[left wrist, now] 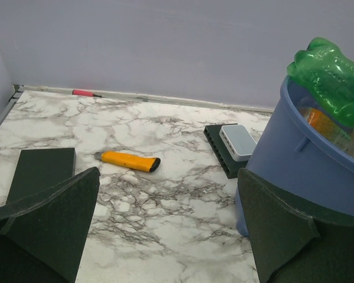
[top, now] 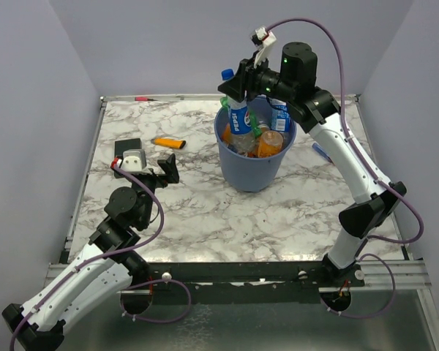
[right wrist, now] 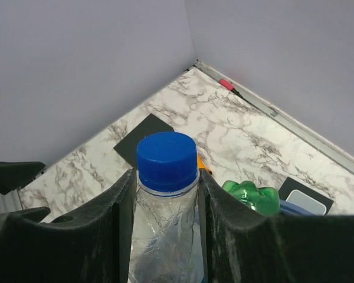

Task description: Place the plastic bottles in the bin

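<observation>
A blue-capped Pepsi bottle (top: 238, 117) stands upright inside the blue bin (top: 249, 172), held near its neck by my right gripper (top: 233, 85); the right wrist view shows its cap (right wrist: 166, 159) between the fingers, which sit close around it. A green bottle (left wrist: 333, 82), an orange bottle (top: 270, 144) and a blue-labelled one (top: 280, 115) also lie in the bin. My left gripper is open over the table at left, empty between its fingers, left of the bin.
A yellow utility knife (left wrist: 130, 161), dark pad (left wrist: 41, 171), grey device (left wrist: 238, 141) and red-handled tool (left wrist: 82, 92) lie on the marble table. A blue object (top: 320, 152) lies right of the bin. The front middle is clear.
</observation>
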